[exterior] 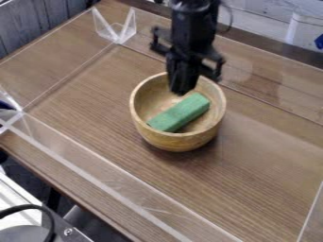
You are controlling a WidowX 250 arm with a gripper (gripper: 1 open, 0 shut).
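Note:
A wooden bowl (151, 135) sits in the middle of the table, with a green block (179, 115) lying inside it on a slant. Above the bowl's back, my black gripper (180, 59) is raised and blurred by motion, so its fingers are hard to make out. The green block is apart from it.
The wooden tabletop (76, 109) is mostly clear around the bowl, especially to the left and front. A clear plastic piece (115, 26) lies at the back left. A dark cable (44, 216) and grey item are at the front left corner.

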